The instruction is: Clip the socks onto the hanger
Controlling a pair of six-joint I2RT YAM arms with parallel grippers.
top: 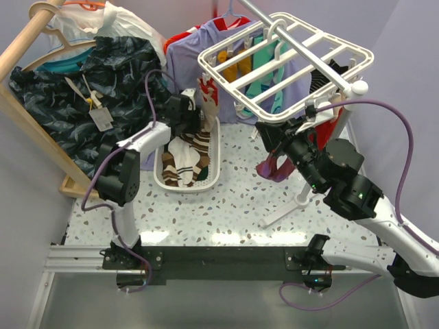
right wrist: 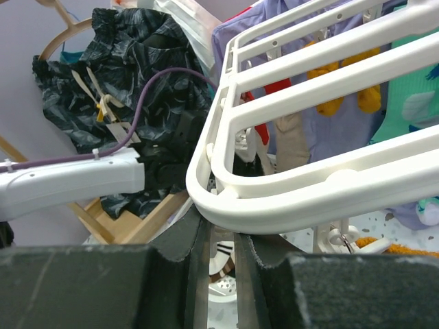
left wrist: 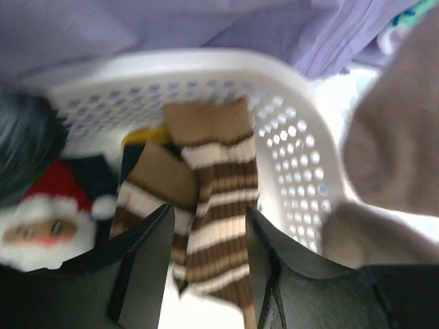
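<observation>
My left gripper hangs over the white basket (top: 217,168), its fingers apart and nothing between them. In the left wrist view, brown-and-cream striped socks (left wrist: 223,192) lie in the basket just beyond the fingertips, beside a Santa-patterned sock (left wrist: 51,226). A white-framed clip hanger (top: 240,86) stands above the table, and my right gripper is shut on its near corner. From the hanger hang a red-and-tan sock (top: 208,97), a yellow one (top: 236,67), a teal one (top: 260,82), a black striped one (top: 326,77) and a purplish-red one (top: 276,170).
Dark patterned shorts (top: 62,103) hang from a wooden rack (top: 48,147) on the left. Behind the hanger is a lavender shirt (top: 185,62). A blurred tan sock (left wrist: 398,137) hangs close to the left wrist camera. The speckled table (top: 233,199) is clear in front.
</observation>
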